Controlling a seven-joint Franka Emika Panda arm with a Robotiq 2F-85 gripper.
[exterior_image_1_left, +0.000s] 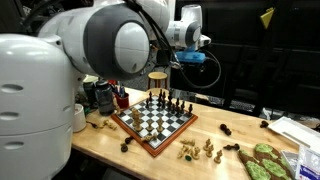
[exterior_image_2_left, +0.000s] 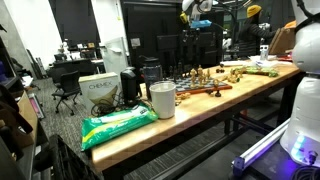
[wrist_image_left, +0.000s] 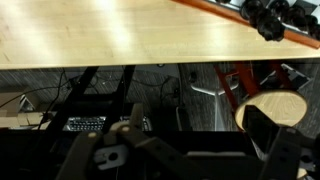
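The chessboard (exterior_image_1_left: 172, 127) lies on the wooden table with dark pieces along its far side and light pieces nearer. Several loose light pieces (exterior_image_1_left: 188, 152) stand on the table in front of it. In the wrist view, my gripper is at the bottom, its two black fingers (wrist_image_left: 262, 128) wide apart with nothing visible between them. Below it are the table edge and the floor beyond; a corner of the board with black pieces (wrist_image_left: 268, 20) shows at upper right. Neither exterior view clearly shows the gripper.
A white mug (exterior_image_2_left: 163, 99), a dark grinder (exterior_image_1_left: 104, 97) and a red cup (exterior_image_1_left: 122, 98) stand left of the board. A green bag (exterior_image_2_left: 118, 125) lies at the table's end. A round stool (wrist_image_left: 272, 108) stands off the edge. A green mat (exterior_image_1_left: 262, 165) lies to the right.
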